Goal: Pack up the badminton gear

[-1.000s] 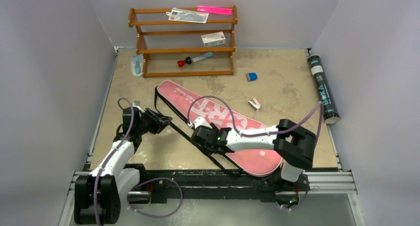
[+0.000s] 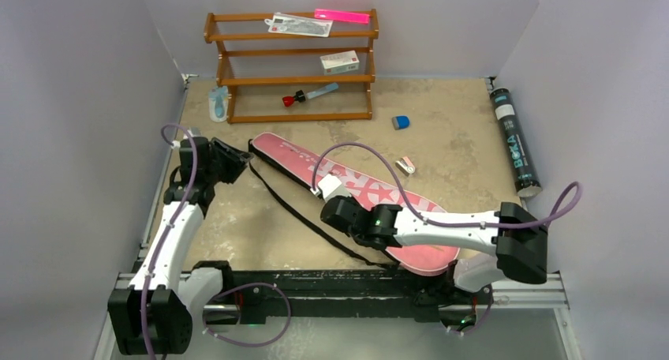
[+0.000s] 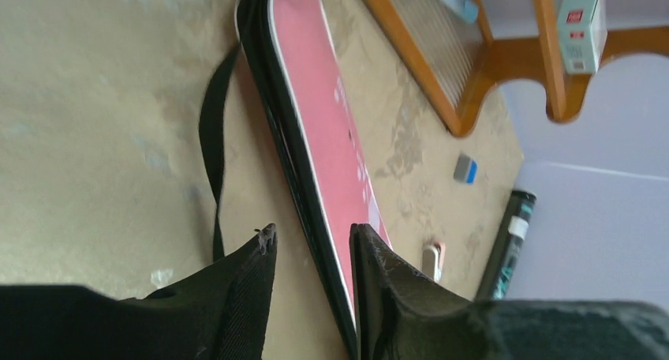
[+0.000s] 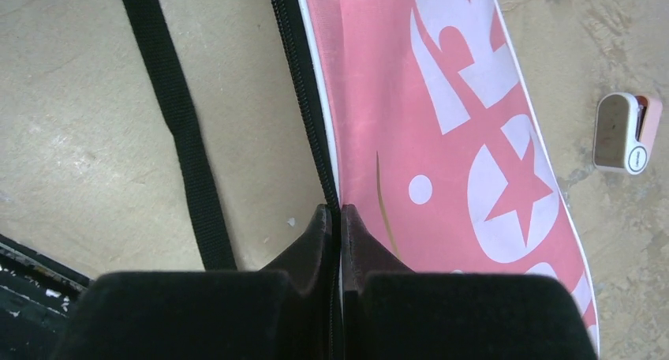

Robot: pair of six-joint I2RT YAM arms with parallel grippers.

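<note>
A long pink racket bag (image 2: 284, 151) with white lettering and a black zipped edge (image 4: 304, 99) lies diagonally across the table, a black strap (image 2: 288, 206) loose along its near side. My left gripper is part open above the table near the bag's narrow end, nothing between its fingers. My right gripper is shut at the zipped edge, low over the bag; whether the zipper band is pinched between the fingertips is hard to tell.
A wooden rack (image 2: 292, 117) with small items stands at the back. A black BOKA tube (image 2: 513, 143) lies along the right wall. A blue block (image 2: 401, 122) and a small stapler-like object (image 2: 405, 165) lie behind the bag. The table's front left is fairly clear.
My left gripper has risen toward the back, near the bag's narrow end. The right arm has moved right, and the bag's wide end has shifted slightly right.
</note>
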